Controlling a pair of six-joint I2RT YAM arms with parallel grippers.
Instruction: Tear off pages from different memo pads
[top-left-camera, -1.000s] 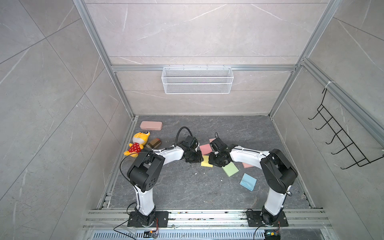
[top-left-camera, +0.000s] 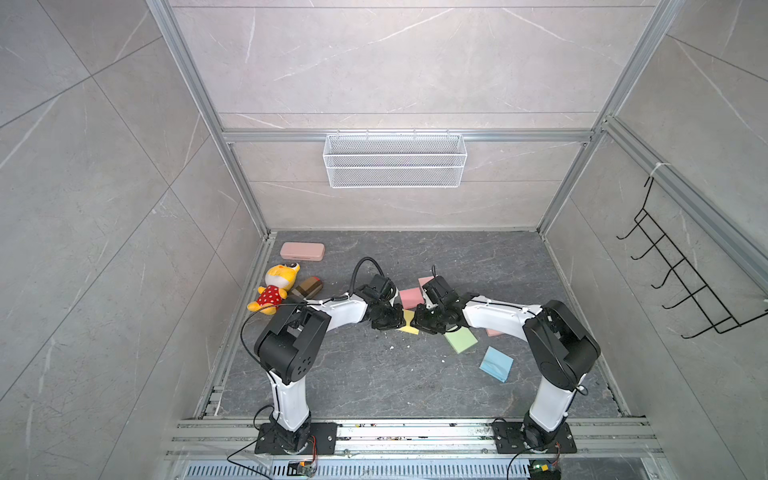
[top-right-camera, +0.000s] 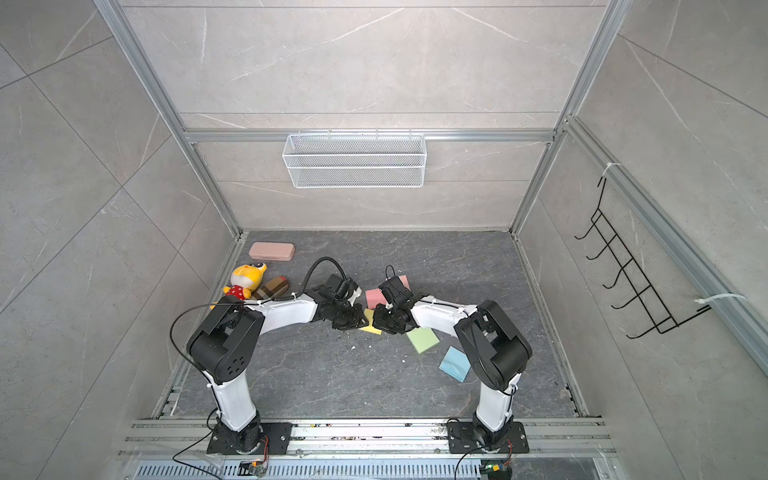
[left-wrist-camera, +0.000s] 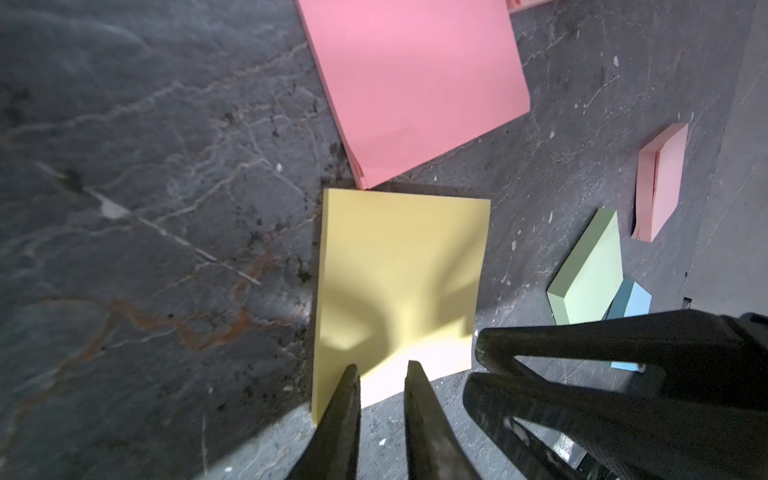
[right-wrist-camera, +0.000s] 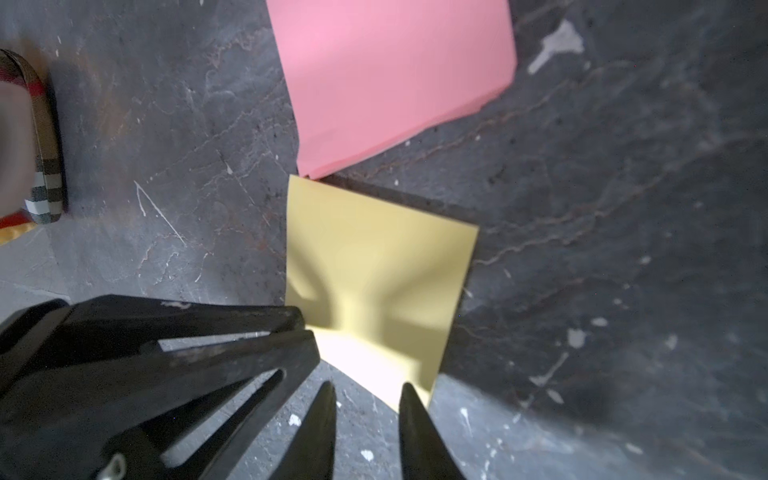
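A yellow memo pad (left-wrist-camera: 396, 272) lies mid-table, just in front of a pink pad (left-wrist-camera: 412, 72). My left gripper is at the pad's near left part with its fingers close together; whether they grip the pad is hard to see. My right gripper is at the pad's near edge, fingers part open with a gap between them. The two grippers face each other closely. A green pad (top-left-camera: 461, 340), a blue pad (top-left-camera: 496, 364) and more pink pads lie to the right and behind.
A plush toy (top-left-camera: 276, 288), a brown object (top-left-camera: 310, 284) and a pink case (top-left-camera: 302, 251) are at the left. A wire basket (top-left-camera: 394, 160) hangs on the back wall. The front middle table is clear.
The yellow pad shows slightly further left than before, between the grippers. My right arm has shifted slightly; the left arm looks almost still.
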